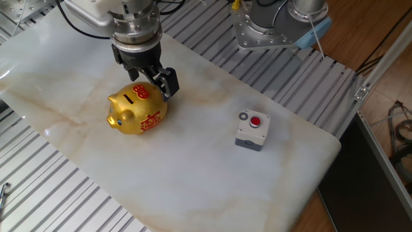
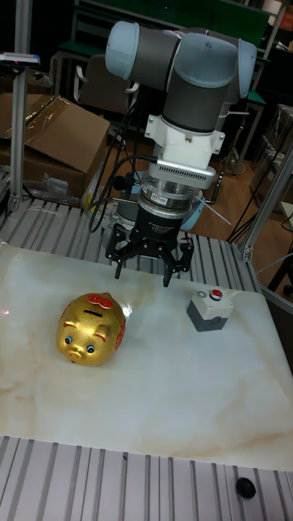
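Note:
My gripper points down with its black fingers spread apart and nothing between them. A golden piggy bank, with a slot on top and red markings, stands upright on the table. In exterior view 3 the gripper is above the tabletop, behind the piggy bank and off to its right. Exterior view 2 has one finger overlapping the edge of the piggy bank; whether they touch cannot be told. A white and grey box with a red button sits apart from the gripper, with a small grey disc on its top.
The pale marbled tabletop is clear between the piggy bank and the button box and along its front. Slatted metal rails border it. A black round knob lies on the front rails. Cardboard boxes stand behind.

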